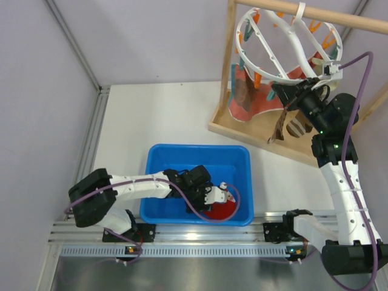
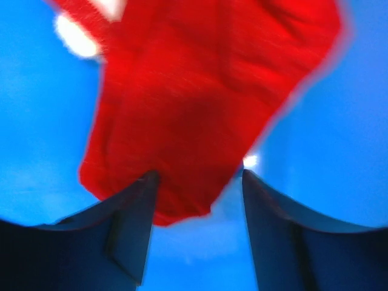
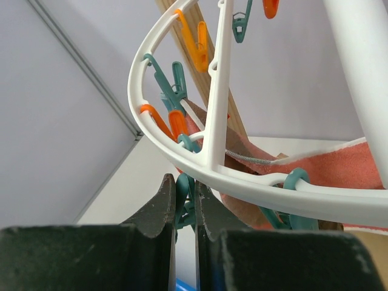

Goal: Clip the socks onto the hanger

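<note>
A red sock [image 1: 221,210] with a white part lies in the blue bin [image 1: 249,176]. Over its left end is my left gripper [image 1: 199,208]. The left wrist view shows this gripper's fingers open, with the end of the red sock [image 2: 176,121] reaching between and ahead of the fingertips; whether they touch cannot be told. My right gripper is shut on a teal clip [image 3: 183,197] at the lower rim of the white round hanger [image 3: 242,187]. Orange and teal clips line the hanger, and red, brown and patterned socks [image 1: 279,125] hang below it.
A wooden frame [image 1: 229,60] carries the hanger above a wooden base [image 1: 257,138]. The white table left of the frame [image 1: 154,112] is bare. A purple cable [image 1: 347,145] runs along the right arm, another along the left.
</note>
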